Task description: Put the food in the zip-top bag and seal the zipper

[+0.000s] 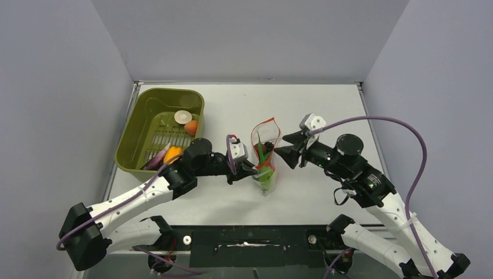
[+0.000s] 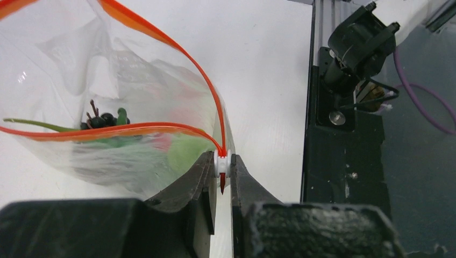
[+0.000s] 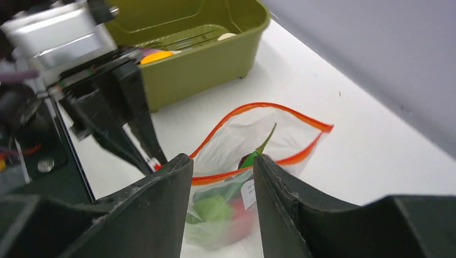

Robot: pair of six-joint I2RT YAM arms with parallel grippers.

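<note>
The clear zip bag (image 1: 265, 157) with an orange-red rim stands near the table's middle, its mouth gaping. Inside it are a green piece (image 3: 209, 208), dark berries (image 2: 102, 120) and something reddish. At one corner of the rim, my left gripper is shut on the bag's white slider (image 2: 222, 161). My right gripper is part open on the bag's other side, and nothing shows gripped between its fingers. In the right wrist view the bag appears beyond and between those fingers; the top view shows them just right of it.
At the left stands a green basket (image 1: 125, 145) holding an eggplant (image 1: 156, 158), a yellow pepper (image 1: 172, 154) and a couple of round items. White table (image 1: 232, 104) lies clear behind the bag and in front of it.
</note>
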